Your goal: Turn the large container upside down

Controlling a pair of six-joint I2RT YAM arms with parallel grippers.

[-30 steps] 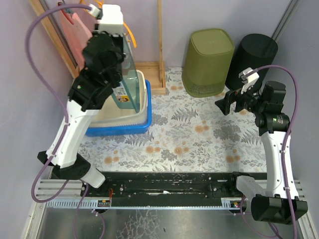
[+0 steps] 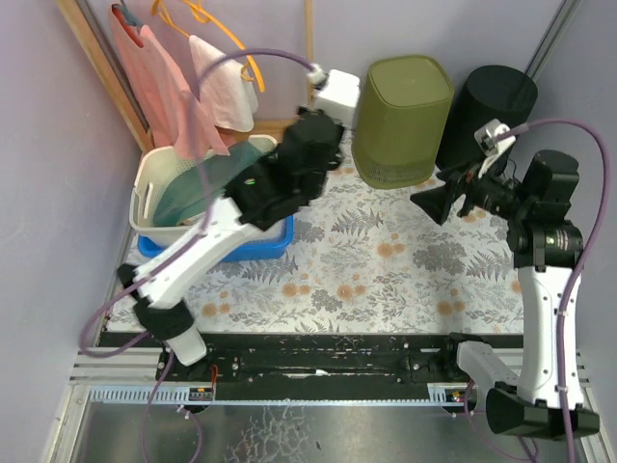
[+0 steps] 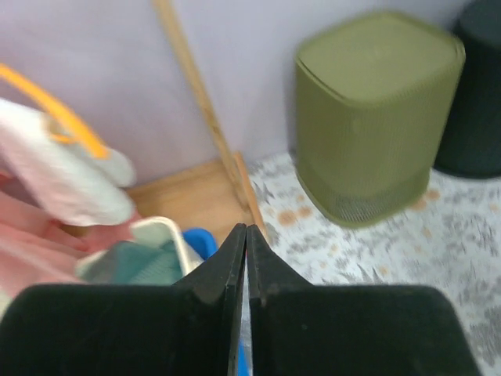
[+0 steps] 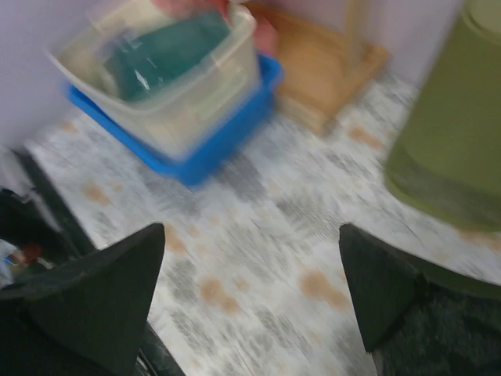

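Observation:
A white container (image 2: 147, 193), holding a flat teal piece (image 2: 207, 178), sits inside a blue tray (image 2: 255, 249) at the back left; both also show in the right wrist view. My left gripper hangs above their right side, shut with nothing visible between its fingers. My right gripper (image 2: 436, 196) is over the right side of the mat, open and empty, its two fingers wide apart in the right wrist view.
An olive bin (image 2: 400, 106) and a black bin (image 2: 501, 101) stand at the back right. Pink cloth (image 2: 154, 96) and a white towel (image 2: 217, 77) hang above the white container. The patterned mat (image 2: 366, 280) is clear at the front centre.
My left gripper swung right, away from the hangers and the teal piece, which was upright and now lies down in the white container. The right arm shifted slightly.

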